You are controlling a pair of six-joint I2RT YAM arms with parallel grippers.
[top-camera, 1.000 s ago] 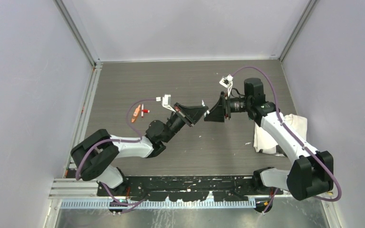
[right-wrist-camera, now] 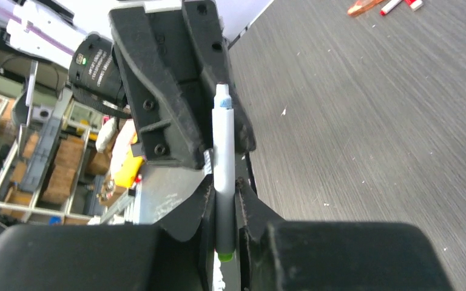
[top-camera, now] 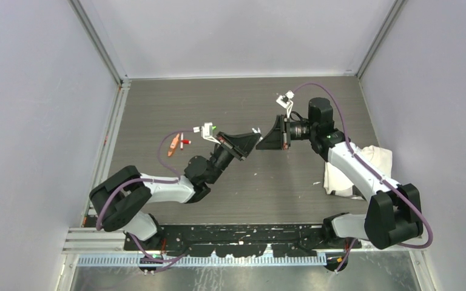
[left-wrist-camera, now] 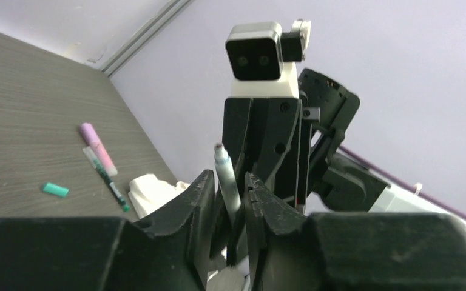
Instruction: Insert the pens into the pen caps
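Observation:
Near the table's middle the left gripper [top-camera: 260, 137] and right gripper [top-camera: 261, 145] meet tip to tip. A slim white pen [right-wrist-camera: 223, 157] stands nearly upright there, its narrow tip up and a green bit at its lower end. Both fingers of my right gripper close against its sides. From the left wrist, a white pen [left-wrist-camera: 226, 176] shows in the narrow gap of the left gripper; whether those fingers press on it is unclear. A small white piece [right-wrist-camera: 208, 162] shows by the left fingertips. No cap can be made out clearly between the grippers.
An orange item [top-camera: 173, 145], a white-and-red pen [top-camera: 181, 141] and a red piece [top-camera: 186, 142] lie at the left. A pink pen [left-wrist-camera: 99, 148], dark green pen [left-wrist-camera: 107, 180] and green cap [left-wrist-camera: 55, 190] rest on the table. A white cloth [top-camera: 373, 167] lies right.
Both grippers have shifted slightly left. The white pen's tip between them shows less from above now. The right arm has moved in a little, and the grippers remain close together.

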